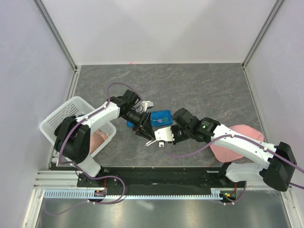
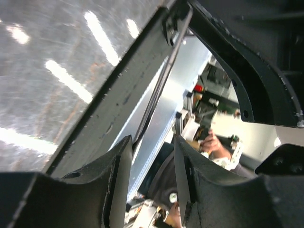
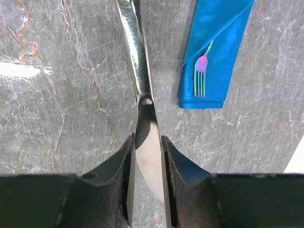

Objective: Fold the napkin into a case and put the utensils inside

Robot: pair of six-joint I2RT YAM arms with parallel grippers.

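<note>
A blue napkin (image 3: 218,57), folded, lies flat on the table. The iridescent fork (image 3: 201,71) rests on it, tines showing and handle end tucked beneath a fold. A silver knife (image 3: 134,52) hangs above the table, much nearer the camera than the fork. Its blade passes between the fingers of my right gripper, which is part open around it. My left gripper is open beside the knife. In the left wrist view the knife (image 2: 159,85) slants to the left fingertip. In the top view both grippers meet just in front of the napkin (image 1: 162,118).
A white basket (image 1: 59,118) holding some items stands on the left, behind the left arm. Pink cloth (image 1: 249,132) lies at the right, partly under the right arm. The rear of the grey table (image 1: 199,85) is clear.
</note>
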